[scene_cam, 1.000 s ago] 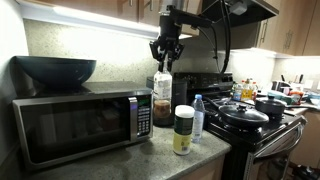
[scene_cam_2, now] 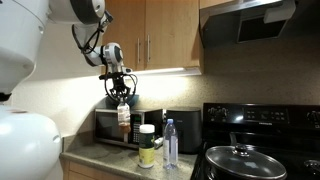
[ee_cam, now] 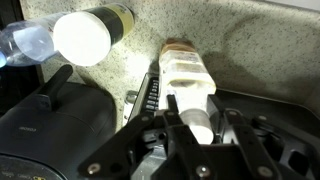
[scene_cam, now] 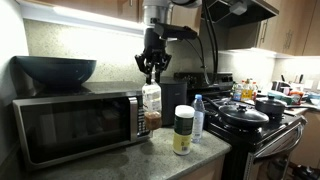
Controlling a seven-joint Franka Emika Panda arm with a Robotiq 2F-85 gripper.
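My gripper [scene_cam: 152,79] is shut on the top of a clear bottle [scene_cam: 152,100] with a white label and brown contents near its base. Upright, the bottle hangs in front of the right side of the microwave [scene_cam: 80,128], its base apparently above the counter. From the wrist, the bottle [ee_cam: 184,66] extends away beneath the fingers, its pale cap [ee_cam: 197,124] between them. In the second exterior view, the same bottle [scene_cam_2: 124,117] is left of the canister.
A white-and-green canister [scene_cam: 183,130] and a water bottle [scene_cam: 197,118] stand on the counter [scene_cam: 150,160] to the right. Behind them is a black appliance [scene_cam: 173,95]. A dark bowl [scene_cam: 55,70] rests on the microwave; a lidded pan [scene_cam: 243,114] occupies the stove.
Gripper and bottle have shifted left in exterior view 1, away from the black appliance and across the microwave's right edge. The bottle remains held; the canister and water bottle have not moved.
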